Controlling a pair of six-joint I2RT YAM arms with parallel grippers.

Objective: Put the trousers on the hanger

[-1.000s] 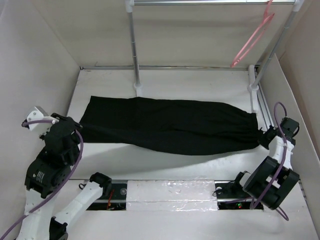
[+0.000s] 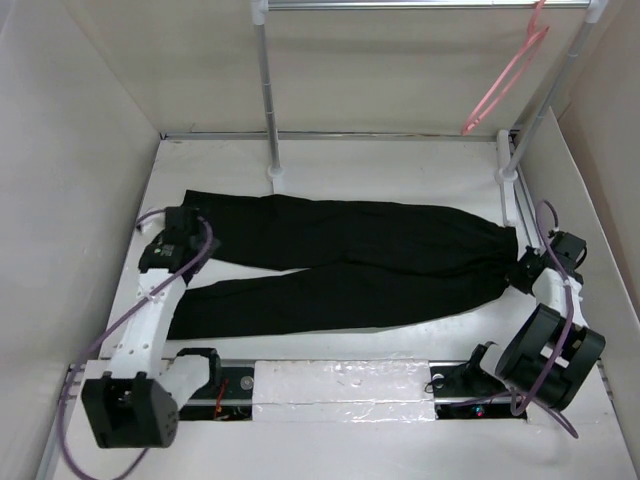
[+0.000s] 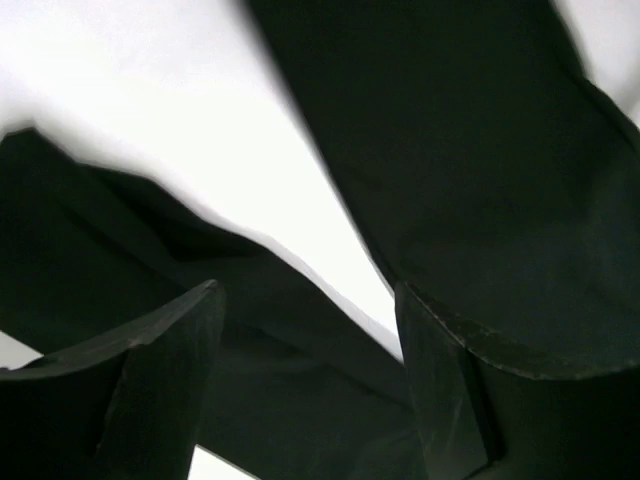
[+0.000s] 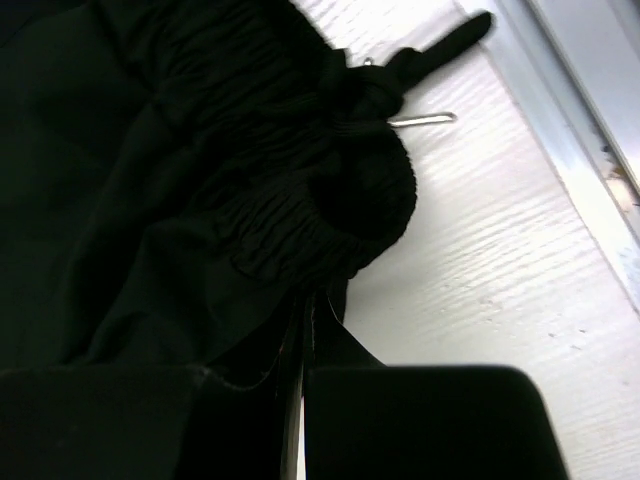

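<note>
Black trousers [image 2: 400,235] lie flat across the table in the top view, legs to the left with a white gap between them, waistband to the right. Above the leg ends is my left gripper [image 2: 203,240]. In the left wrist view its two fingers [image 3: 165,360] stand wide apart over the legs, nothing gripped. At the other end, my right gripper [image 2: 522,272] is shut on the edge of the elastic waistband [image 4: 290,225], where the cloth gathers at the fingertips. A drawcord knot shows beyond. The pink hanger [image 2: 503,82] hangs at the upper right.
A metal rack rail [image 2: 420,5] crosses the top, with an upright post [image 2: 267,90] on the left and another post [image 2: 545,105] on the right. Side walls close in the table on both sides. White table shows behind and in front of the trousers.
The near leg, earlier drawn up against the far one, now lies spread apart towards the front. My left arm has moved right, over the leg ends. The right arm shifted only slightly.
</note>
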